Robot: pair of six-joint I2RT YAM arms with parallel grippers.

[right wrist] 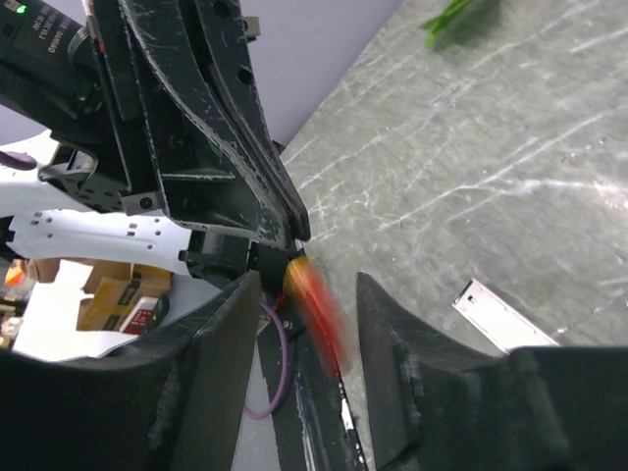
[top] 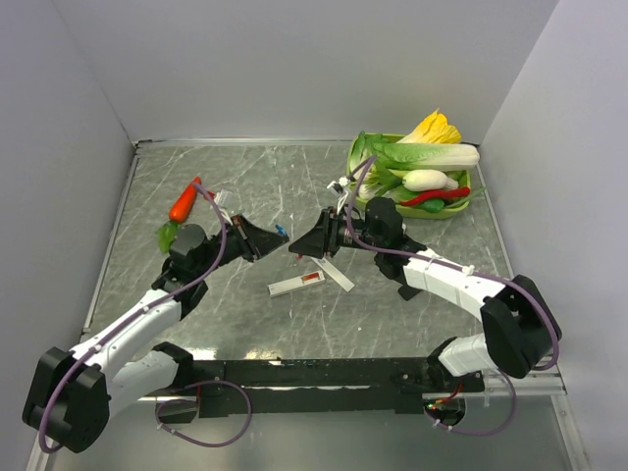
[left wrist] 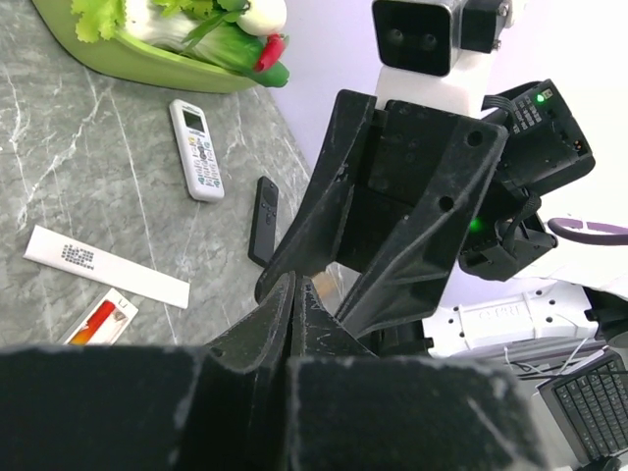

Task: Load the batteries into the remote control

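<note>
A red-and-orange battery (right wrist: pixel 319 309), blurred, hangs by one end from the tips of my left gripper, which is shut on it. My right gripper is partly open, its fingers on either side of that battery with gaps showing. In the top view the two grippers meet above the table's middle. Below them lies the white remote control (top: pixel 296 284), its battery slot facing up and a red battery (top: pixel 311 278) in the slot's right end. Beside it is the loose white cover (left wrist: pixel 108 265).
A green basket of vegetables (top: pixel 471 205) stands at the back right, a carrot (top: pixel 183 201) at the left. Another white remote (left wrist: pixel 197 150) and a black remote (left wrist: pixel 264 221) lie on the right. A small blue thing (top: pixel 282 231) shows near the left gripper. The front table is clear.
</note>
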